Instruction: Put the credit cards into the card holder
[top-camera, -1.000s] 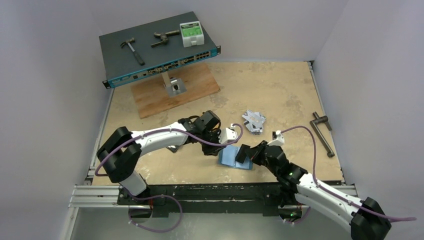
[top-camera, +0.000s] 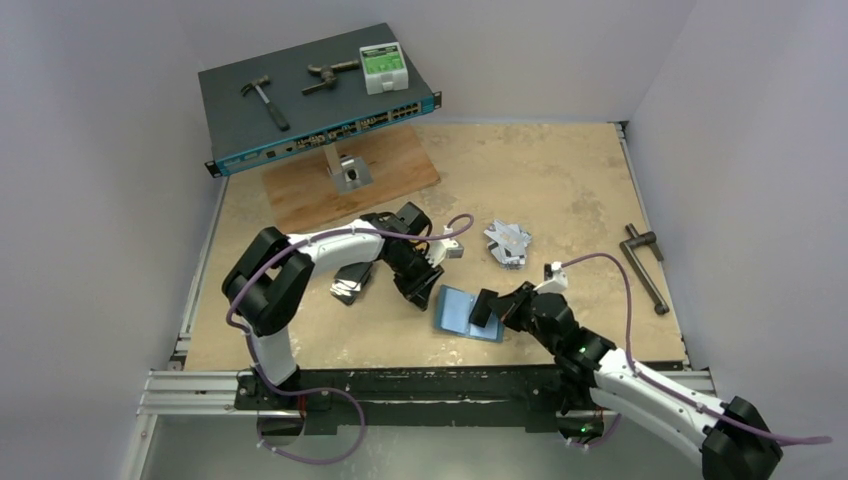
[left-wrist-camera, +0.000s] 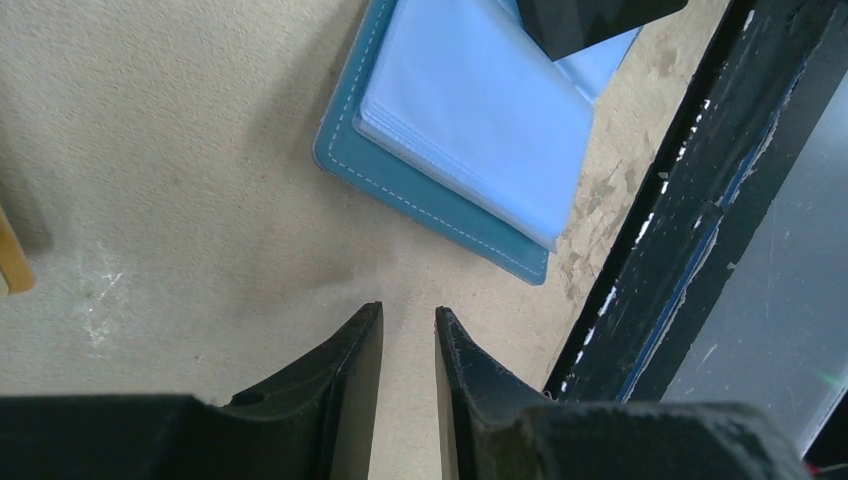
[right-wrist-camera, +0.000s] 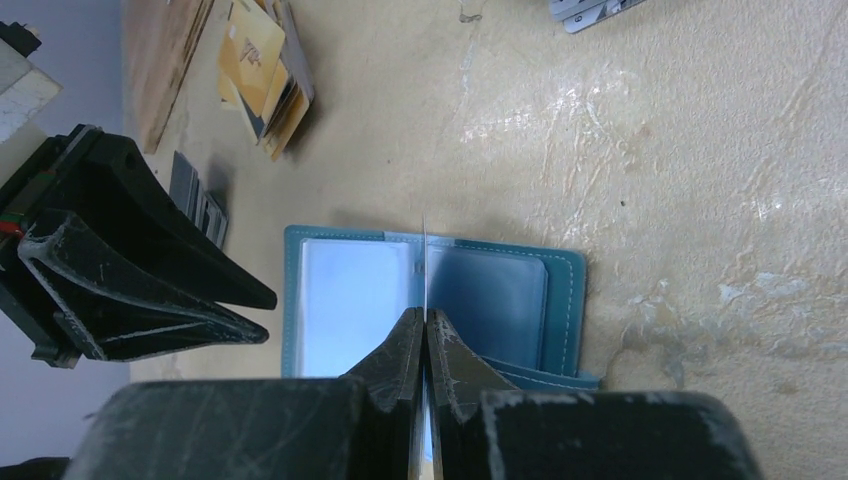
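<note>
The blue card holder (top-camera: 455, 308) lies open near the front middle; in the left wrist view its pale blue sleeves (left-wrist-camera: 470, 120) show. My right gripper (top-camera: 495, 310) is over the holder's right part, shut, with only a thin line between the fingertips. My left gripper is just left of the holder, its fingers parted with nothing between them. A pile of silver cards (top-camera: 507, 243) lies behind the holder. Tan cards (right-wrist-camera: 262, 75) and dark cards (top-camera: 350, 281) lie to the left.
A network switch (top-camera: 270, 100) with hammers and a box stands at the back on a wooden board (top-camera: 400, 160). A metal tool (top-camera: 645, 270) lies at the right. The back right is clear.
My left arm has drawn back from over the holder to its left, uncovering more of the dark cards. My right arm has stayed nearly still.
</note>
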